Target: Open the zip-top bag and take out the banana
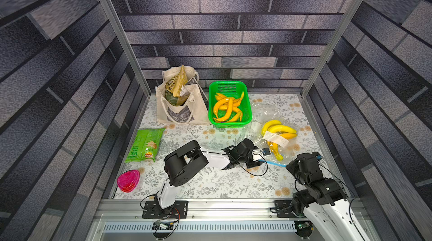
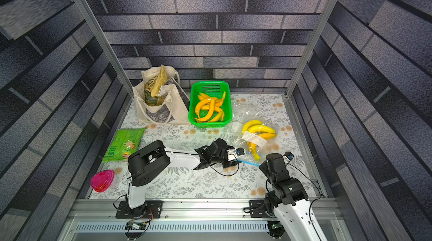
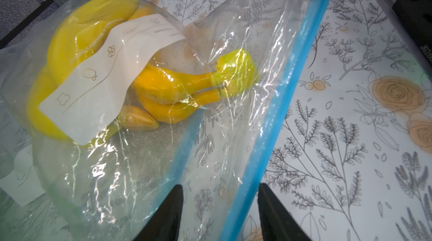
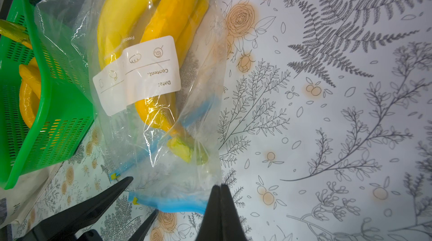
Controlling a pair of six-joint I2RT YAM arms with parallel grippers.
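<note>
The clear zip bag point(image 3: 252, 65) lies with yellow bananas point(image 4: 162, 25) inside and a white label point(image 4: 148, 70) on it. Its mouth has one blue zip strip, apart from the blue strip of a second bag under it. My right gripper is shut on one end of the near blue strip point(image 4: 180, 202). At the strip's other end, my left gripper stands part open; the near strip runs between its fingers, close to one of them. The far blue strip point(image 3: 180, 160) lies beyond, with a yellow tab point(image 4: 113, 176) at its corner.
A green basket point(image 1: 229, 124) of bananas stands behind the bag, to its left. A cloth tote point(image 1: 196, 106), a green packet point(image 1: 146, 144) and a pink container point(image 1: 128, 180) are farther left. Front middle table is clear.
</note>
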